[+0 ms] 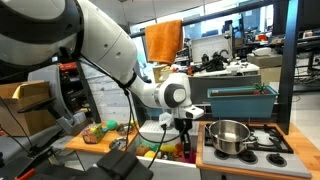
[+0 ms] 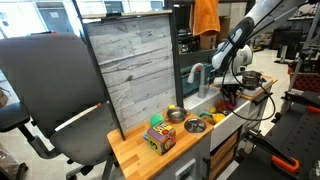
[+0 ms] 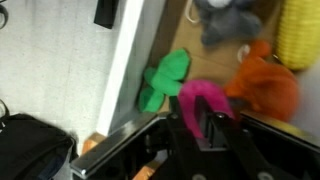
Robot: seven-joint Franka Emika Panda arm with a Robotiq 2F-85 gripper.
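Note:
My gripper [image 1: 187,140] points down into the open drawer [image 1: 165,168], which holds several soft-looking toys. In the wrist view, a bright pink thing [image 3: 204,94] lies right at my dark fingers [image 3: 190,138], partly covered by them. The fingers look parted around it, but blur hides whether they touch it. Close by are a green toy [image 3: 166,80], an orange toy [image 3: 268,82], a yellow bumpy toy [image 3: 300,32] and a grey toy [image 3: 226,20]. Exterior view 2 has the gripper low over the drawer, too small to make out its fingers.
To the drawer's right, a steel pot [image 1: 229,136] stands on the stove [image 1: 255,150]. A teal box [image 1: 242,104] is behind. The drawer's white wall [image 3: 132,55] rises close beside my gripper. Bowls and a colourful box [image 2: 160,138] occupy the counter's other end.

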